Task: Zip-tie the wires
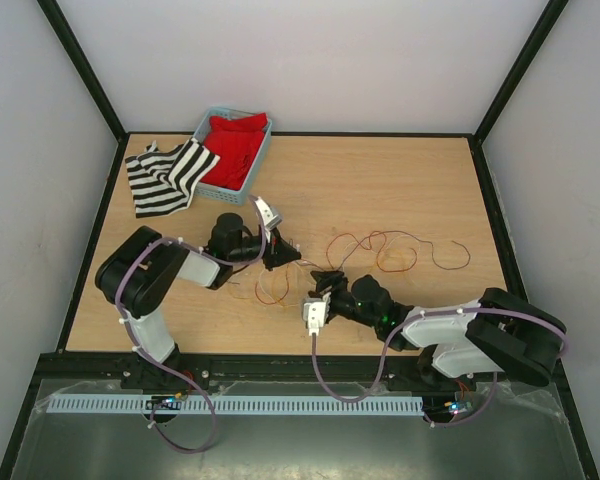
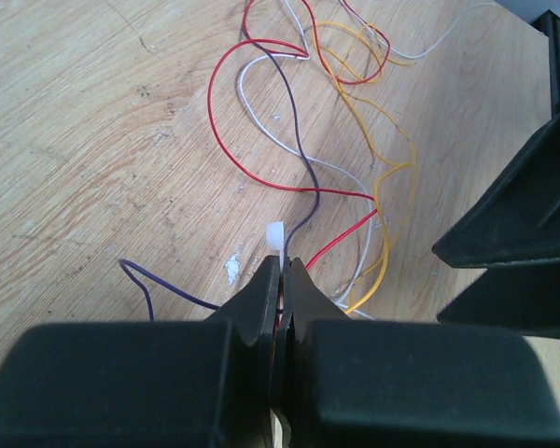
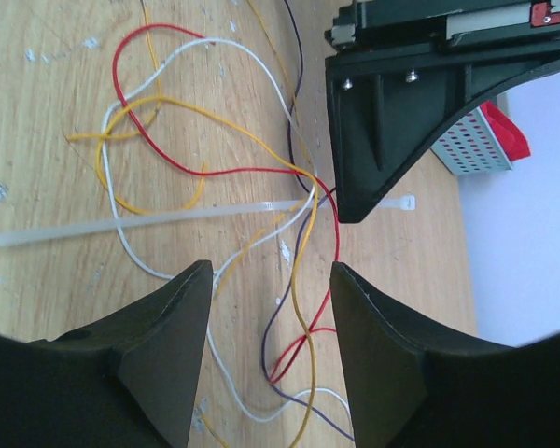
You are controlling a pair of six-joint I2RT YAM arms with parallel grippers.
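My left gripper [image 1: 297, 256] is shut over the table, with the white zip tie [image 2: 275, 234] between its fingertips close to the tie's head. In the right wrist view the strap of the zip tie [image 3: 149, 219] runs straight to the left edge, crossing the wires; I see no closed loop. Red, white, yellow and purple wires [image 2: 308, 190] come together under the left fingertips. My right gripper stands open beside the left one, nothing gripped, with wires showing beyond its fingers [image 3: 182, 322]. Whether it touches any wire I cannot tell.
Loose wires [image 1: 410, 236] spread out to the right on the wooden table [image 1: 380, 180]. Back left stand a blue basket [image 1: 220, 194] with red cloth and a striped cloth [image 1: 165, 180]. The back right of the table is clear.
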